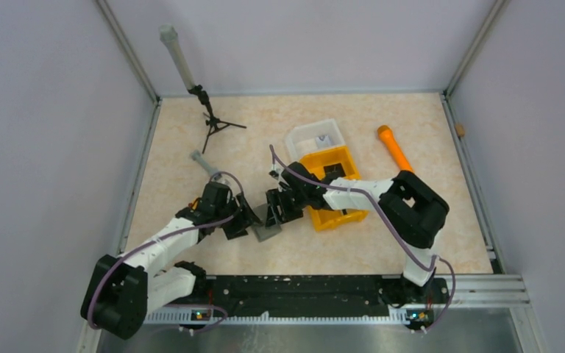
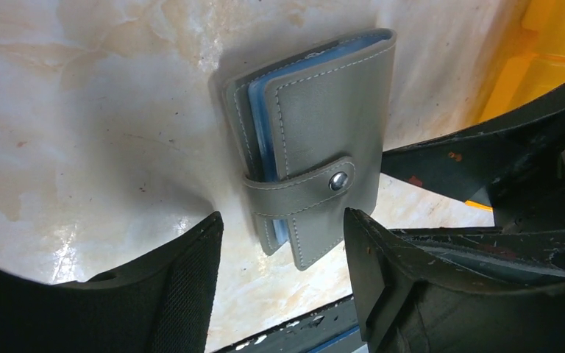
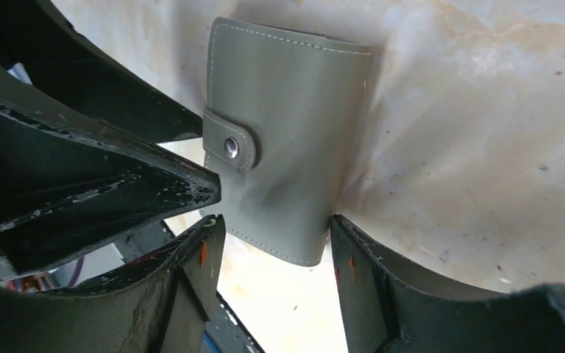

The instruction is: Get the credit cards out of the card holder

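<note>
The grey card holder (image 1: pixel 267 232) lies on the table between my two grippers. Its strap (image 2: pixel 298 190) is snapped across the opening side, and a blue inner layer (image 2: pixel 263 125) shows along that edge; no cards can be made out. My left gripper stands open near the strap edge, the holder's near end between its fingers but not gripped. In the right wrist view the holder (image 3: pixel 287 132) shows its snap face, with my right gripper partly open at its near end. One right finger (image 3: pixel 342 232) is close to the folded edge; whether they touch I cannot tell.
A yellow bin (image 1: pixel 353 163) sits partly under the right arm, with a white tray (image 1: pixel 298 140) behind it. An orange microphone (image 1: pixel 395 148) lies at the back right, a small tripod (image 1: pixel 213 126) at the back left. Table in front of the bin is clear.
</note>
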